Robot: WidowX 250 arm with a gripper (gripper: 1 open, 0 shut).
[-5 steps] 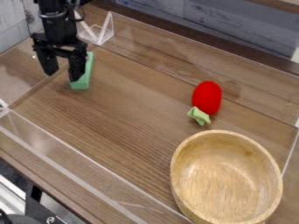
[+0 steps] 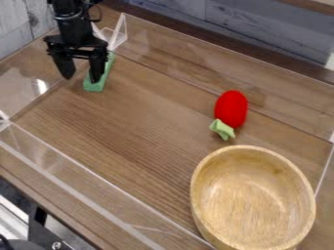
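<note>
My black gripper (image 2: 80,61) is at the upper left of the camera view, over the left end of a green object (image 2: 98,71). Its fingers point down on either side, near or partly in front of that object; whether they touch it or hold it I cannot tell. The green object lies on the wooden table (image 2: 144,137).
A red oval object (image 2: 231,109) with a pale green piece (image 2: 222,129) below it is at the right. A large tan bowl (image 2: 253,197) fills the lower right. The middle of the table is clear.
My gripper has shifted slightly up and right beside the green object, after moving a little within that same area. The green object has also moved slightly to the back and right, while the other objects have not visibly moved.
</note>
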